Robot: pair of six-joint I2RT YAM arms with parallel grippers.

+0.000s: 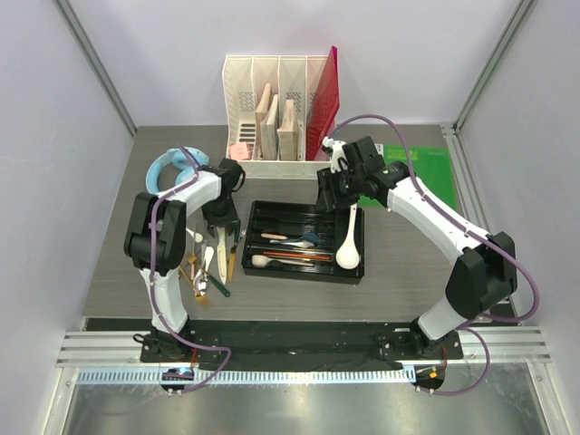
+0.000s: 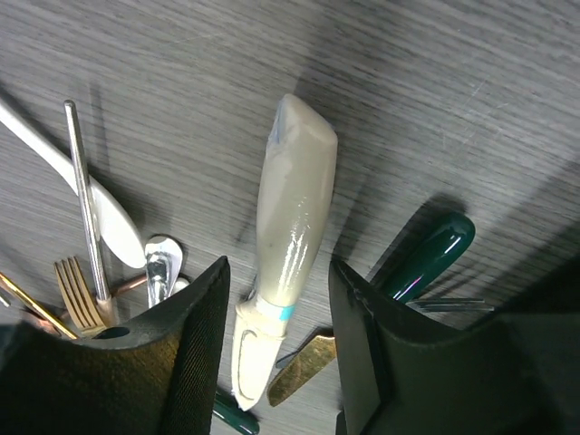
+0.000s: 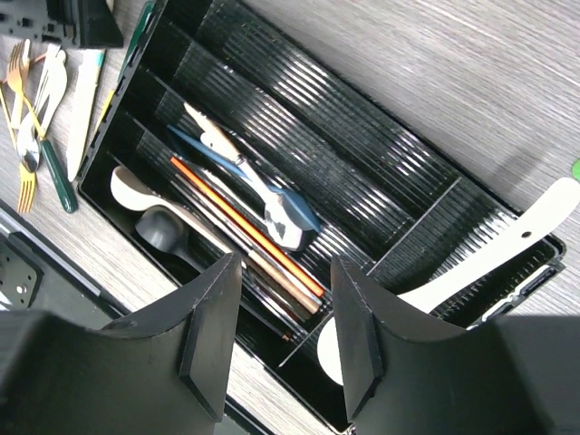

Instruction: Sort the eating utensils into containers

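Note:
Over the utensil pile on the left hangs my left gripper, open. Between and beyond its fingers lies a pale knife-like utensil (image 2: 292,208), and nothing shows a grip on it. A white spoon (image 2: 109,217), a gold fork (image 2: 77,292) and a dark green handle (image 2: 433,258) lie around it. The black divided tray (image 1: 304,275) sits at the middle of the table. Spoons, orange sticks (image 3: 245,222) and a blue utensil (image 3: 294,208) lie in its compartments, with a large white spoon (image 1: 348,246) at its right end. My right gripper is open and empty above the tray.
A white rack (image 1: 272,169) with upright slabs stands at the back. Blue headphones (image 1: 159,167) lie behind the left arm, and a green board (image 1: 426,177) is at the back right. Bare table shows right of the tray.

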